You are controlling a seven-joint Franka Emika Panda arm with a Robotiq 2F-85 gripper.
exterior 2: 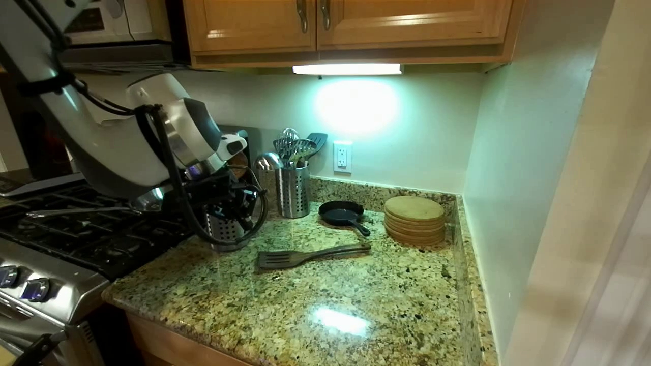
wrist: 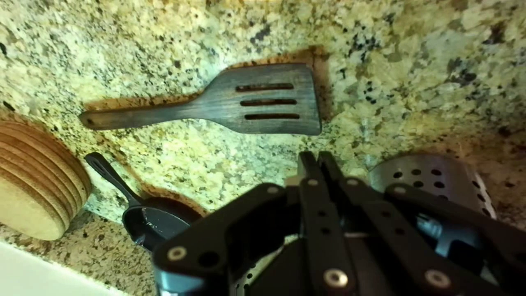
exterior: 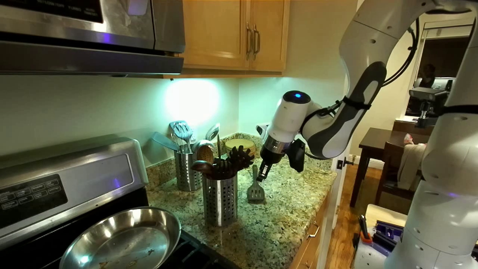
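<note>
A dark wooden slotted spatula (wrist: 227, 106) lies flat on the granite counter, its handle toward the stacked round boards. In the second exterior view the same spatula (exterior 2: 284, 258) shows near the middle of the counter. My gripper is above the counter, past the slotted end of the spatula and clear of it. Its fingers are together with nothing held between them. From the first exterior view, the gripper (exterior: 261, 178) is tilted and hangs near the spatula (exterior: 255, 192).
A perforated steel holder (exterior: 220, 201) full of dark utensils stands close by, with a second holder (exterior: 187, 172) behind. A small black skillet (exterior 2: 342, 213) and round boards (exterior 2: 415, 220) sit at the back. The front counter (exterior 2: 390, 299) is clear.
</note>
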